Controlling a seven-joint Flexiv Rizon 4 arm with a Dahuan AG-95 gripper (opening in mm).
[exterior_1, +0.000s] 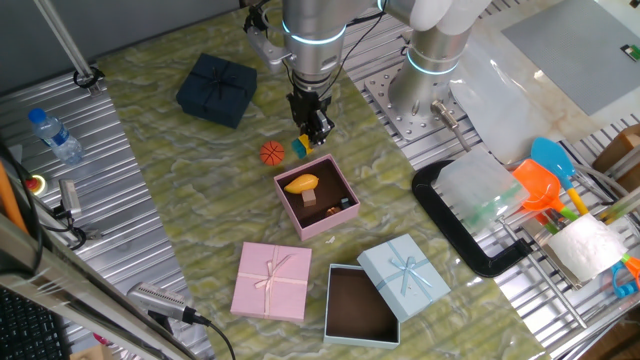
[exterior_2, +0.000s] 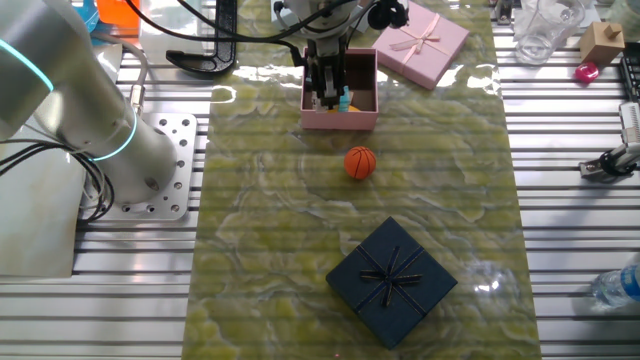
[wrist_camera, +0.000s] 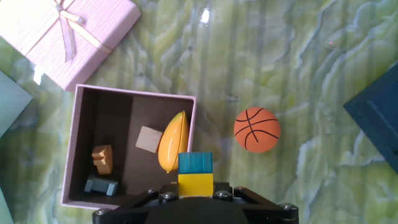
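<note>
My gripper is shut on a two-tone block (wrist_camera: 195, 164), teal at its outer end and yellow nearer the fingers. In exterior view 1 the gripper (exterior_1: 314, 132) hangs just beyond the back edge of the open pink box (exterior_1: 318, 228). Inside that box lie a yellow mango-like fruit (wrist_camera: 173, 143), a pale wooden cube (wrist_camera: 148, 139), a small orange-brown wooden piece (wrist_camera: 102, 159) and a grey-teal piece (wrist_camera: 101, 185). An orange toy basketball (wrist_camera: 257, 130) rests on the mat outside the box.
The pink lid (exterior_1: 271, 281) lies on the mat near the pink box. A light blue lid (exterior_1: 405, 276) leans on an empty blue box (exterior_1: 361, 306). A dark navy gift box (exterior_1: 217, 90) sits at the back left. A black clamp (exterior_1: 465, 235) borders the mat's right side.
</note>
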